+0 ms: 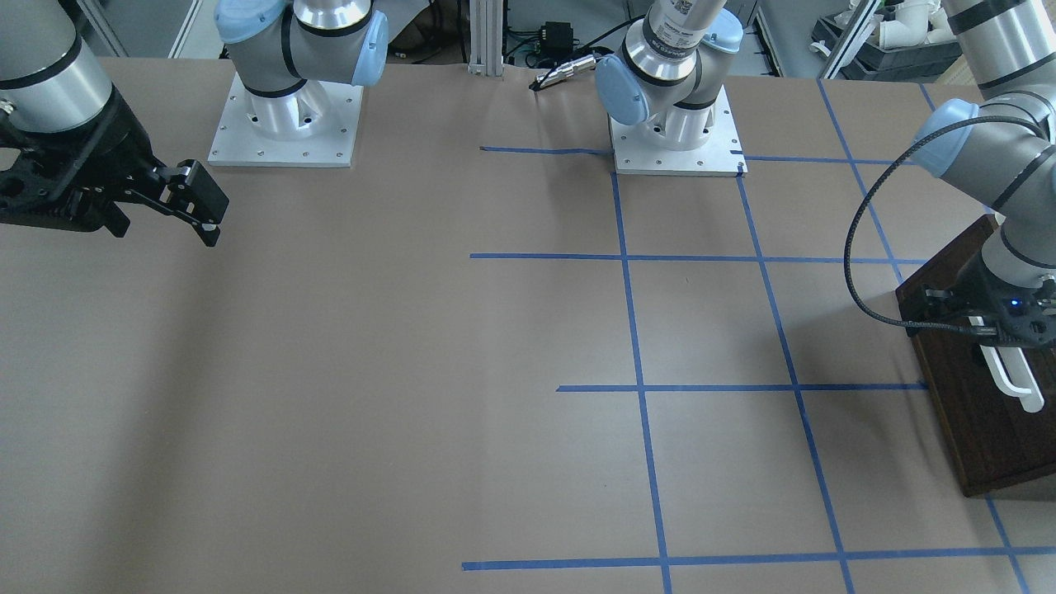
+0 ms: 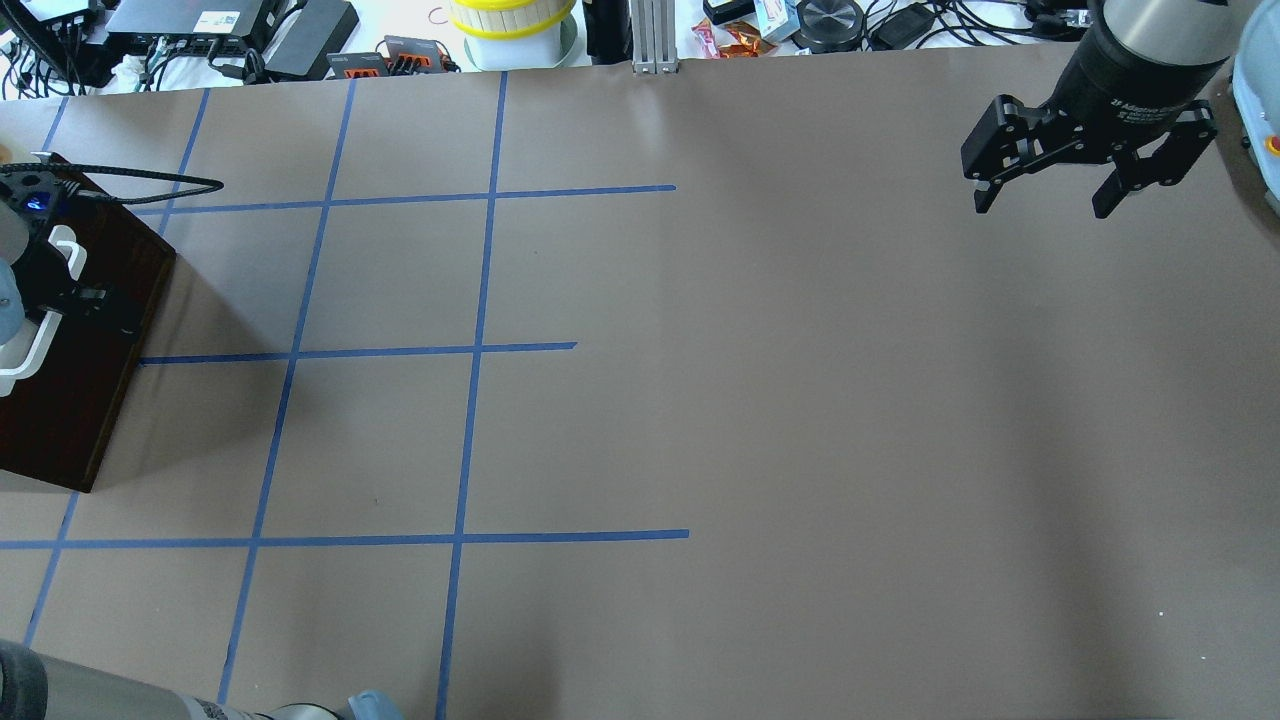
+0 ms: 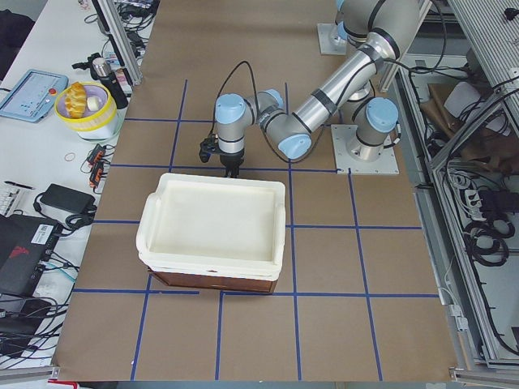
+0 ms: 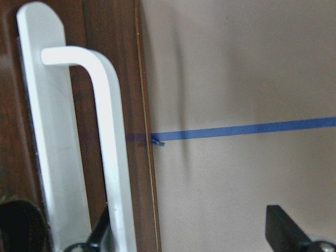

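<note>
A dark wooden box with a white lid or tray on top stands on the table, a white handle on its side. My gripper is at that handle, seen at the right in the front view. In the left wrist view its fingers are apart, the left one behind the handle's bar, the right one over bare table outside the box. The gripper is open.
Another arm's gripper hangs at the far side, apart from the box. Other arm bases stand along the table's edge. The taped table between is clear.
</note>
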